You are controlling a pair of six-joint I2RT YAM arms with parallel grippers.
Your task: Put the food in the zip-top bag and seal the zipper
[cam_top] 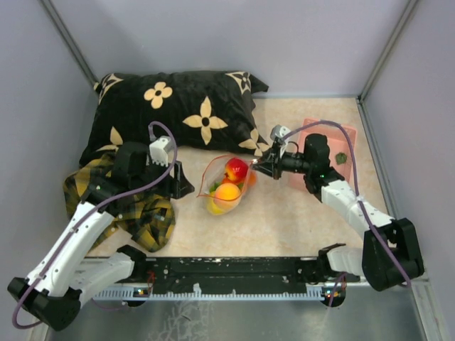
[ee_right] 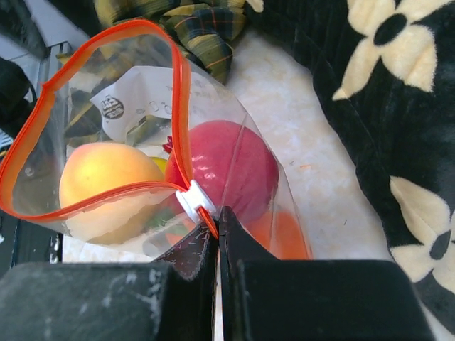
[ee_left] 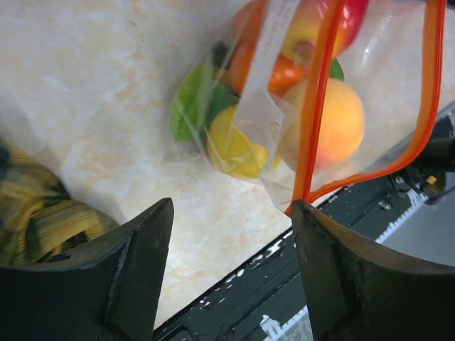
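Note:
The clear zip top bag with an orange zipper rim lies mid-table, its mouth spread wide. Inside are a red pomegranate, a peach, a yellow fruit, orange pieces and something green. At the zipper's right end sits a white slider. My right gripper is shut on the orange strip just past that slider. Left of the bag, my left gripper stands open with nothing between its fingers. The zipper's left corner appears close by one fingertip; whether they touch, I cannot tell.
A black pillow with cream flowers fills the back left. A plaid cloth lies under the left arm. The pink bin at right holds a small green item. Bare table shows in front of the bag.

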